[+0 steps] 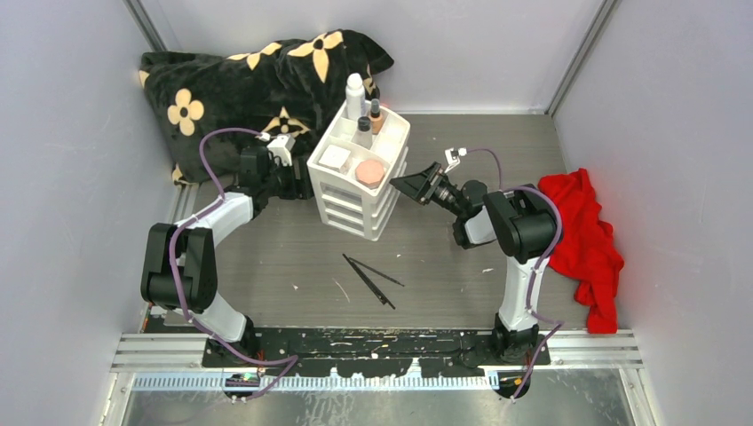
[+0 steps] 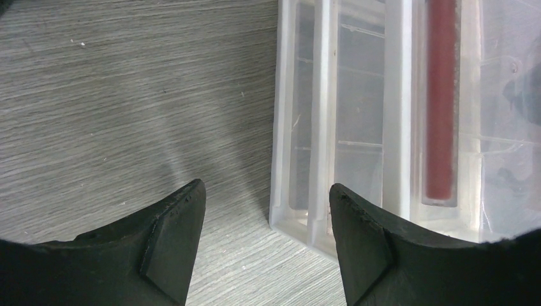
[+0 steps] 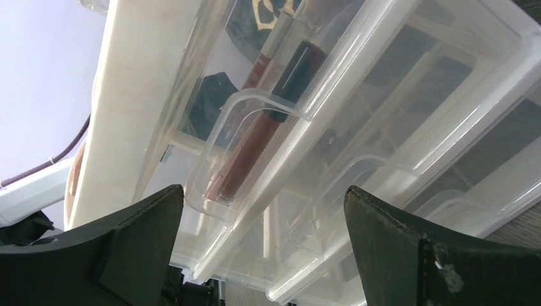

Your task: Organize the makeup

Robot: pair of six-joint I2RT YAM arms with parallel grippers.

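Note:
A white drawer organizer (image 1: 345, 197) stands upright near the middle of the floor, its clear drawers facing right. On its top sit a white spray bottle (image 1: 355, 96), two small bottles, a white box (image 1: 335, 158) and a pink round item (image 1: 370, 173). Through the top drawer's clear front (image 3: 217, 162) in the right wrist view, a dark-capped reddish tube (image 3: 250, 153) shows. My right gripper (image 1: 397, 185) is open, empty, close to the drawer side. At the organizer's left, my left gripper is open, with the organizer's edge near its right finger and nothing held.
Two thin dark pencils (image 1: 368, 280) lie crossed on the floor in front of the organizer. A black flowered cushion (image 1: 257, 98) leans behind it, and a red cloth (image 1: 586, 248) lies by the right wall. Floor between organizer and cloth is largely clear.

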